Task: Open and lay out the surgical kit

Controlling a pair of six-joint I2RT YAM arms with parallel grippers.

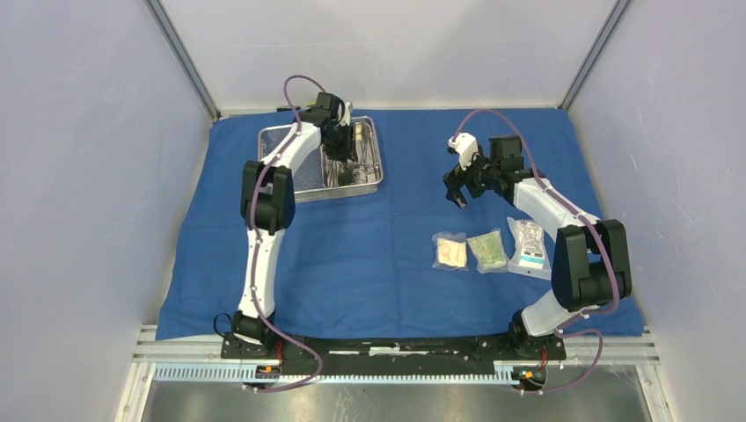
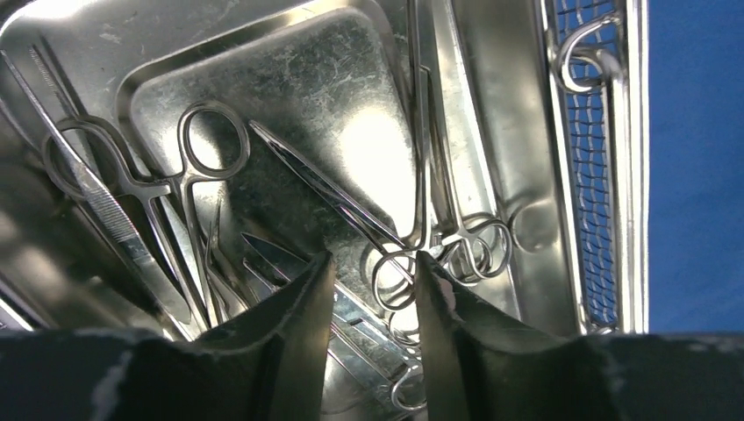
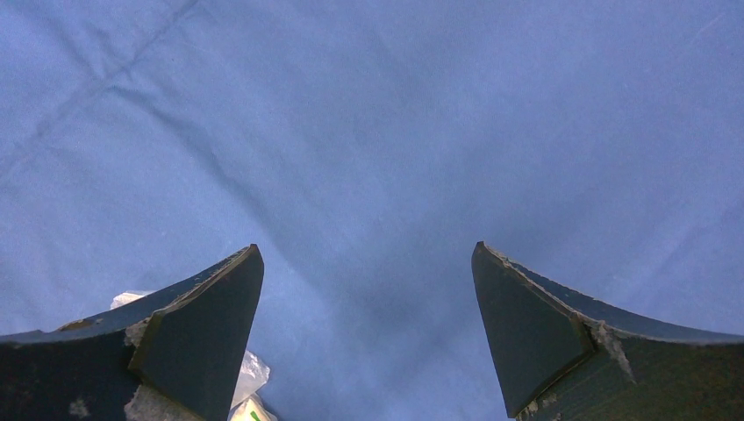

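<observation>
In the top view a steel tray of surgical instruments fills the right part of the mesh basket [image 1: 376, 145] at the back left. My left gripper is over this tray [image 2: 526, 132], its fingers part open. Between and beyond the fingertips show the ring handles [image 2: 392, 294] of scissor-like instruments. Forceps [image 2: 110, 206] and a pair of ringed handles [image 2: 189, 167] rest at the tray's left; long slim clamps [image 2: 456, 132] run along its right. No instrument is clearly gripped. My right gripper stands wide open over bare blue cloth, empty.
Three clear packets lie at the front right: a cream one [image 1: 452, 252], a green one [image 1: 489, 251] and a larger white one [image 1: 530, 246]. The blue cloth [image 1: 352, 272] is bare across the middle. A wall stands behind the basket.
</observation>
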